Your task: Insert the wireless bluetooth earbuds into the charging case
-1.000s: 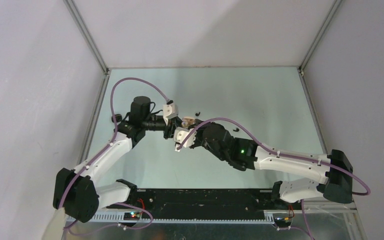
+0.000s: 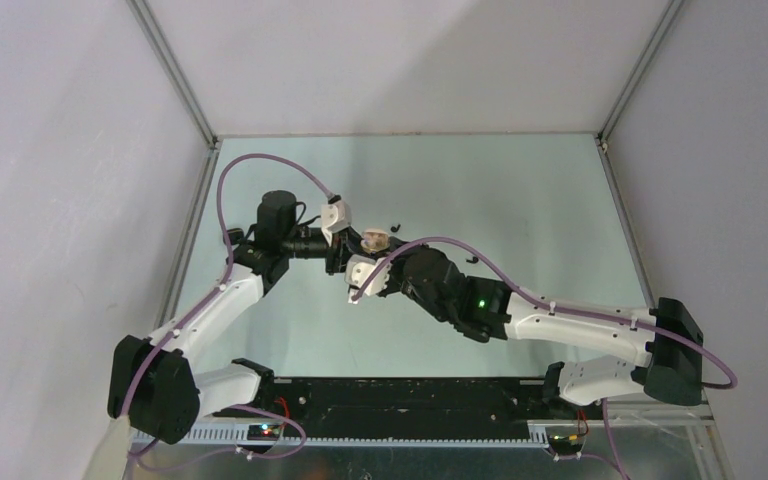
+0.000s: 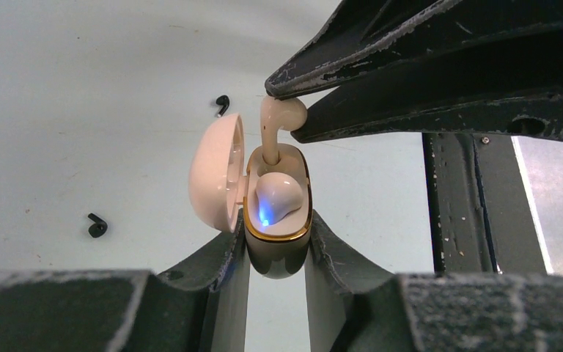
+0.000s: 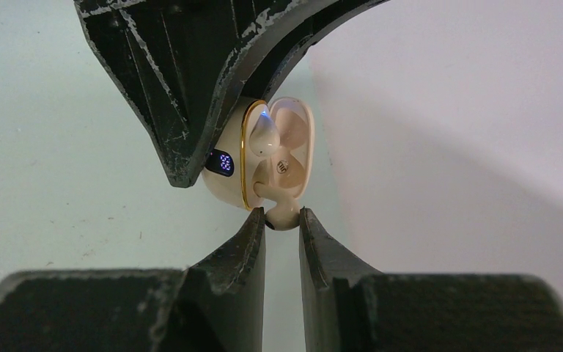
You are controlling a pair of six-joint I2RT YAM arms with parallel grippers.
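The open cream charging case (image 3: 275, 249) with gold trim is upright in my left gripper, which is shut on it; its lid (image 3: 212, 172) stands open to the side. One earbud (image 3: 278, 192) sits in its slot, glowing blue. A second cream earbud (image 4: 282, 213) is pinched by my right gripper, its stem reaching into the other slot of the case. The right wrist view shows a small lit display on the case's side. In the top view both grippers meet around the case (image 2: 375, 238) near the table's middle.
Two small black earbuds lie loose on the table, one (image 2: 395, 226) behind the grippers and one (image 2: 472, 259) to the right. A dark object (image 2: 232, 236) is at the left, beside the left arm. The table (image 2: 520, 190) is otherwise largely clear.
The left arm and the case have shifted very slightly to the left in the top view. The right arm is nearly still.
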